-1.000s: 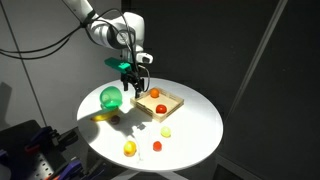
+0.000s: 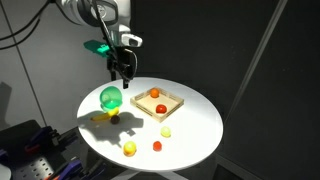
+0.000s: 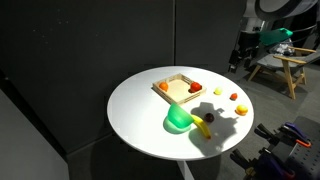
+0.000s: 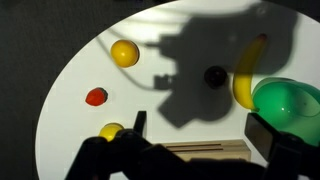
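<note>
High above the round white table, my gripper [image 2: 126,74] is open, with nothing between its fingers in the wrist view. A wooden box [image 4: 205,149] lies below it, partly hidden by the gripper. Inside the box are an orange fruit [image 2: 154,93] and a red one [image 2: 161,109]. A green bowl [image 3: 179,118] stands beside a yellow banana [image 3: 202,127], and a dark round fruit [image 4: 215,77] rests close to the banana. Loose on the table are an orange-yellow fruit [image 4: 125,53], a strawberry-like red fruit [image 4: 96,97] and a smaller yellow fruit [image 4: 110,131].
The white table [image 2: 200,115] has wide bare room at its right in exterior view 1. In exterior view 2 the left half is also clear. The arm's shadow falls over the tabletop around the dark fruit.
In exterior view 1 my gripper has moved up and to the left, away from above the box. The fruits, bowl and box have stayed where they were.
</note>
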